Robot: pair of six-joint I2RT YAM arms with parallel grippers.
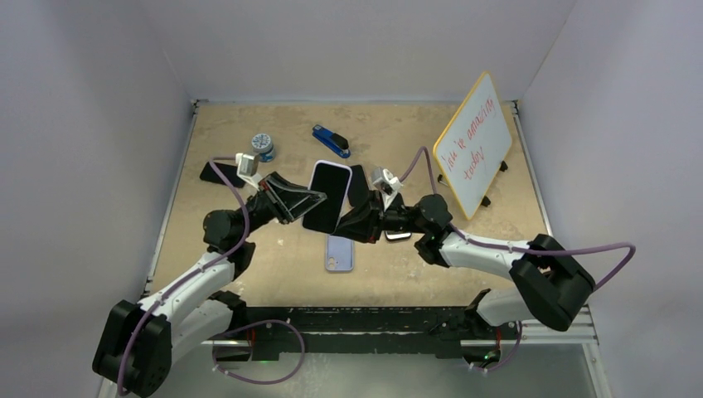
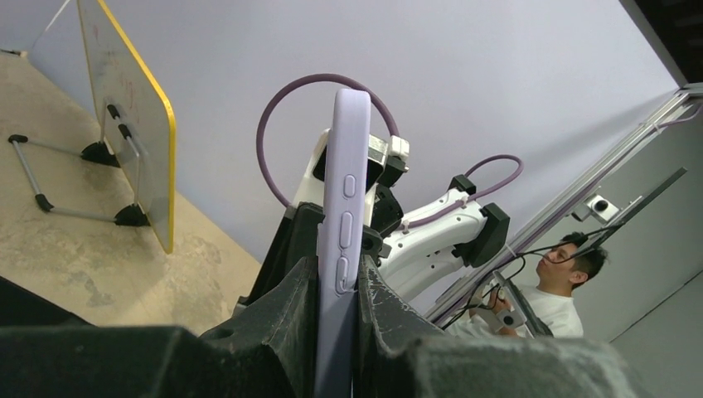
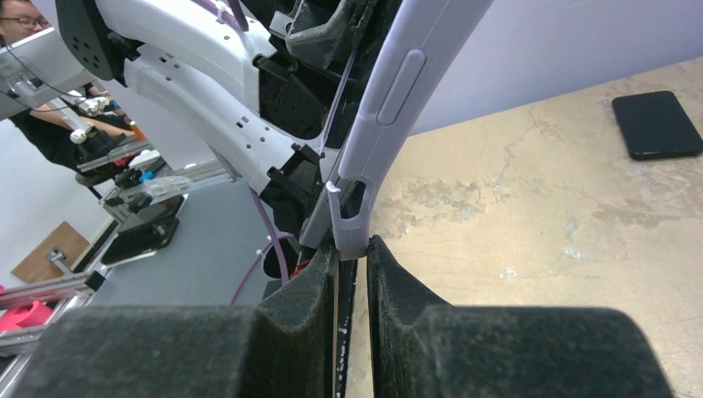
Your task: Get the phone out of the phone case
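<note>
A phone in a lavender case (image 1: 327, 192) is held up between the arms, black screen facing the top camera. My left gripper (image 1: 313, 199) is shut on it; in the left wrist view the case's side (image 2: 346, 207) with its buttons stands between the fingers. My right gripper is at the case's lower edge, where a cut-out corner of the case (image 3: 356, 220) sits right at the fingertips. The fingers look nearly closed; whether they grip it I cannot tell.
Below lies a light blue phone case (image 1: 339, 259). Black phones (image 1: 217, 174), a blue stapler (image 1: 332, 141) and a round tin (image 1: 262, 145) lie behind. A whiteboard (image 1: 472, 145) stands at the right. The front of the table is mostly clear.
</note>
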